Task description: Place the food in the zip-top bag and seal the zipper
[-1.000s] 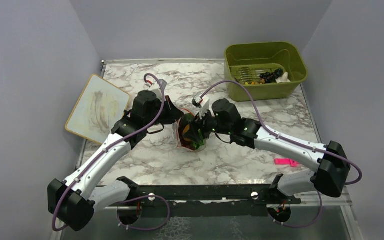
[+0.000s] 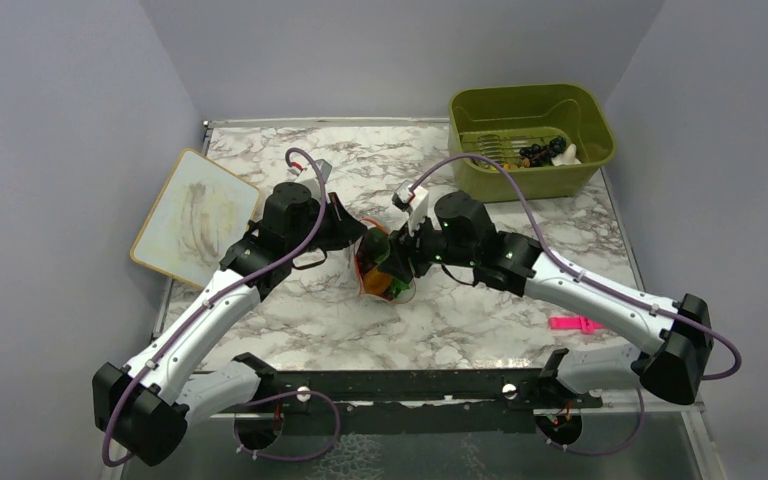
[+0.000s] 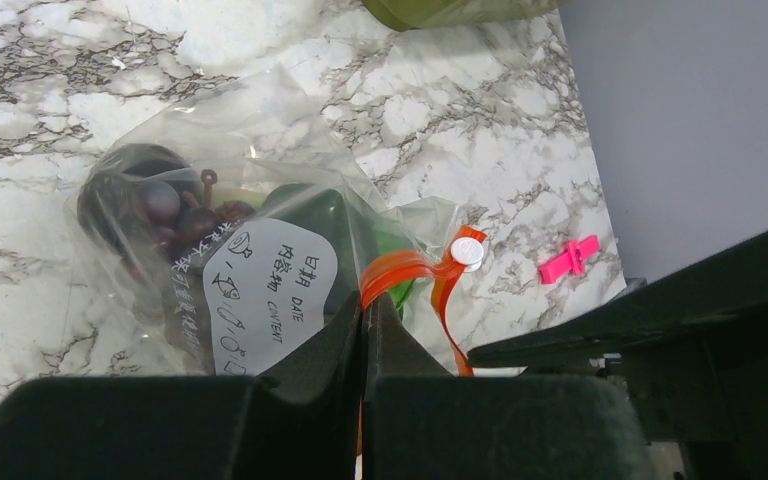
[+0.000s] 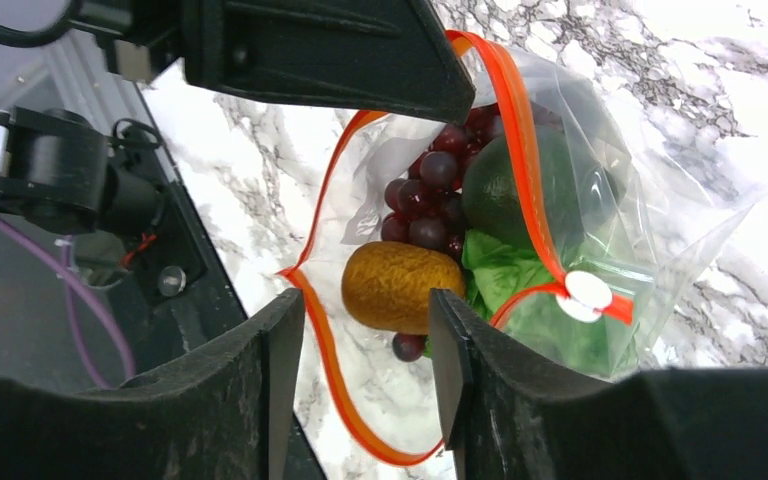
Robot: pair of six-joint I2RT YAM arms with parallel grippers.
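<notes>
The clear bag [image 3: 280, 110] with an orange zipper [image 4: 526, 150] stands with its mouth open. Inside are dark grapes [image 4: 425, 205], a dark green rounded food [image 4: 505, 185], green leaves [image 4: 505, 265] and a brown-orange lump of food [image 4: 400, 285]. My left gripper is shut on the zipper rim, pinching the orange strip. My right gripper is part open over the bag's mouth; the brown-orange lump shows beyond its fingertips, and no grip on it is visible. The white slider knob [image 4: 588, 289] sits at one end of the zipper.
A green bin [image 2: 533, 180] with more food and a wire rack stands at the back right. The white board [image 2: 196, 218] lies at the left. A pink clip [image 2: 577, 323] rests at the right edge. Marble table [image 2: 310, 320] in front is bare.
My right gripper has shifted slightly to the right. The brown-orange lump now shows lower in the bag, whose mouth looks a little wider. My left gripper has barely moved.
</notes>
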